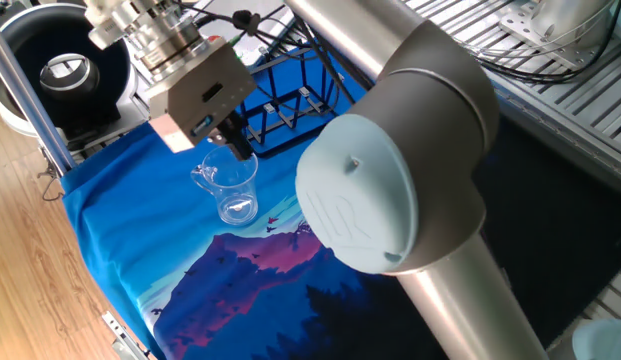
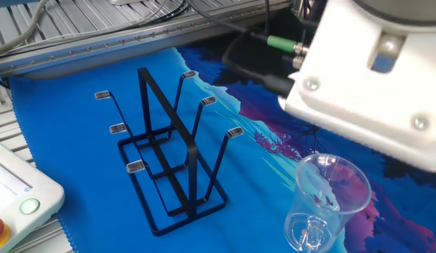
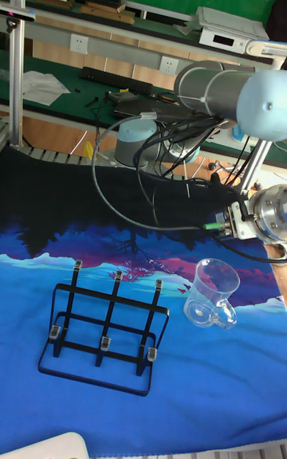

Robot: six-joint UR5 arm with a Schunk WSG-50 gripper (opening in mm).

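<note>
A clear glass cup with a handle (image 1: 238,195) stands on the blue printed cloth. In exterior view 2, the cup (image 2: 317,211) shows at the lower right with its wide rim up. Exterior view 3 has the cup (image 3: 208,297) to the right of a black wire rack (image 3: 106,342). My gripper (image 1: 236,146) appears near the cup's rim in exterior view 1, its dark fingers pointing down. How its fingers stand does not show, and the height between it and the cup is unclear. The cup rests apart from the rack (image 2: 192,169).
The rack has several upright prongs with clear tips. A teach pendant (image 2: 21,193) lies beside the cloth. Cables (image 3: 127,222) hang from my arm. Beyond the cloth is a dark round container (image 1: 102,75). Cloth around the cup is mostly free.
</note>
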